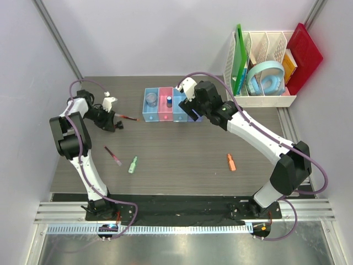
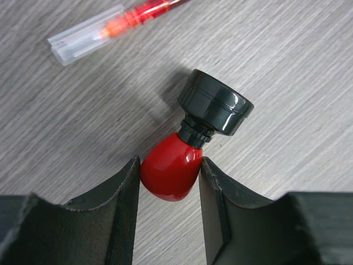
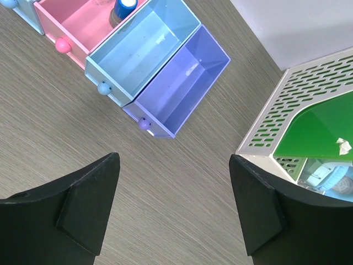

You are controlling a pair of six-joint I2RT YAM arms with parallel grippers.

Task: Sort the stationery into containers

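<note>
In the left wrist view my left gripper is shut on the red bulb (image 2: 168, 168) of an item with a black round head (image 2: 215, 102), over the table. Beside it lies a red pen with a clear cap (image 2: 83, 38). In the top view a second red pen (image 1: 113, 155), a green bottle-shaped item (image 1: 133, 165) and an orange one (image 1: 231, 163) lie on the table. A row of blue, pink and purple bins (image 1: 165, 116) stands at the back centre. My right gripper stands open above the table near the purple bin (image 3: 176, 88), nothing between its fingers.
A white organizer (image 1: 259, 100) with a green board, headphones and a red board stands at the back right. Walls border both sides. The middle and front of the table are mostly clear.
</note>
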